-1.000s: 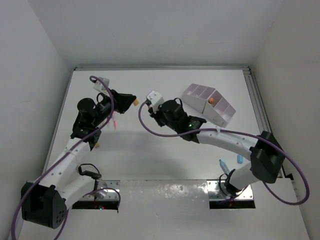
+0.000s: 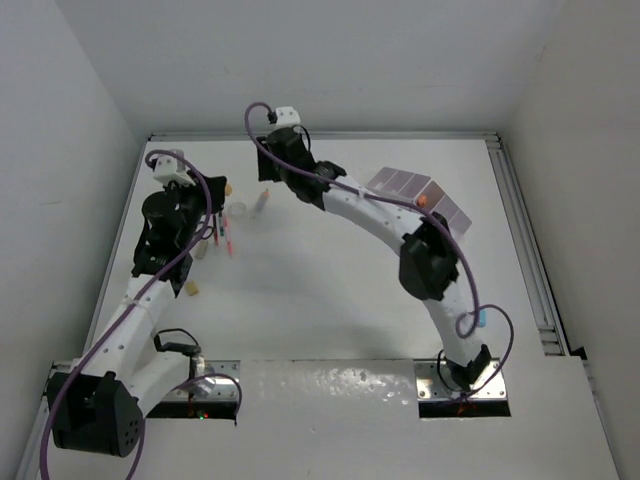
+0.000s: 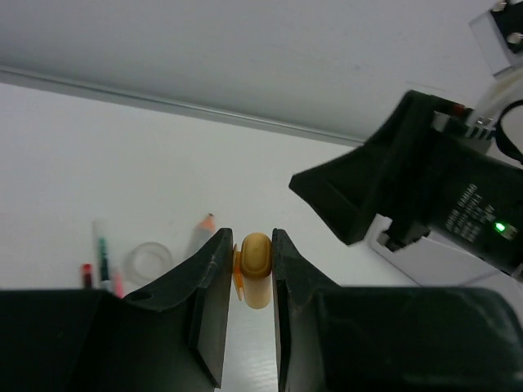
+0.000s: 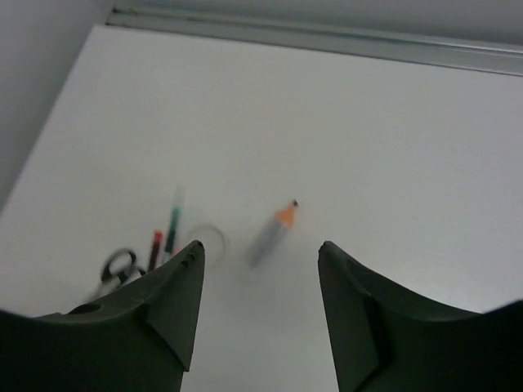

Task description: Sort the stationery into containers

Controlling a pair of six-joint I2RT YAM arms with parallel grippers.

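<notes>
My left gripper is shut on an orange cylindrical item point(image 3: 257, 269), raised above the table at upper left. My right gripper stands open, empty, over the back middle. A grey orange-tipped marker point(image 4: 270, 233), red and green pens point(image 4: 155, 249), black scissors point(image 4: 122, 265) and a clear ring-shaped item point(image 2: 237, 210) lie on the table, blurred in the wrist views. A yellow piece point(image 2: 191, 288) lies near the left arm. The compartment organizer point(image 2: 400, 182) at right holds an orange item point(image 2: 421, 200).
A blue item point(image 2: 482, 319) lies at front right, beside the right arm. The table point(image 2: 290, 290) is clear in the middle. Grey walls bound the back and sides, and the right arm partly covers the organizer's view.
My left gripper has moved left, carrying the orange item. My right gripper has moved up toward the back and left of where it was.
</notes>
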